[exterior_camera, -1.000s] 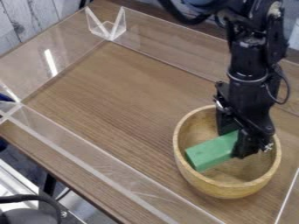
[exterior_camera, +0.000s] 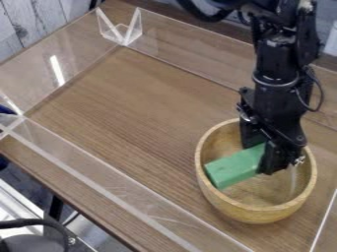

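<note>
A wooden bowl sits at the right front of the table. A green block is inside it, leaning toward the left side, held by my black gripper, which reaches down from the top right into the bowl and is shut on the block's upper right end. The fingertips are partly dark and hard to tell apart.
The wooden tabletop to the left is clear, with clear strips along its edges. Dark cables lie at the lower left, beyond the table's edge.
The gripper and green block have risen slightly within the bowl, the block shifting up a little.
</note>
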